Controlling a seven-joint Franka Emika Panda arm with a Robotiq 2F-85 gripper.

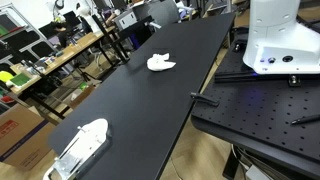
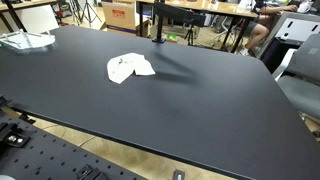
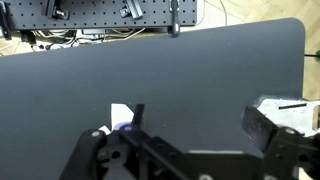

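Note:
In the wrist view my gripper is open over the dark table (image 3: 180,75), its fingers wide apart with bare tabletop showing between them. A crumpled white cloth or paper (image 3: 121,115) lies at the left finger, which partly hides it. The same white piece (image 2: 128,67) rests flat on the tabletop in exterior view 2, and it also shows in exterior view 1 (image 1: 160,62). Near one end of the table is a flat white object (image 1: 82,148), perhaps a tray or lid; the right finger overlaps its view (image 3: 285,112) from the wrist.
A perforated black mounting plate (image 1: 265,105) carries the white robot base (image 1: 283,40) along one table side. Tools (image 3: 132,9) lie on that plate. A cardboard box (image 1: 22,135) stands off the table. Most of the tabletop is clear.

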